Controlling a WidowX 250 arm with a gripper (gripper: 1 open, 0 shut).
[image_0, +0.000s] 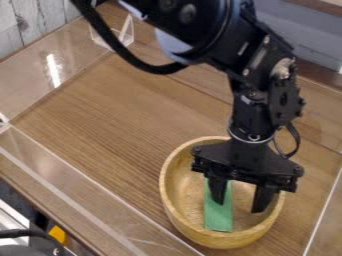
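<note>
A round yellow wooden bowl sits at the lower right of the table, holding a green block in its left half. My black gripper is down inside the bowl, its left finger at the upper part of the green block and its right finger toward the bowl's right side. The fingers stand apart; whether the block is touched is unclear.
The wooden table is clear to the left and behind the bowl. Clear plastic edging runs along the lower left and the right. A pale wall stands at the back left.
</note>
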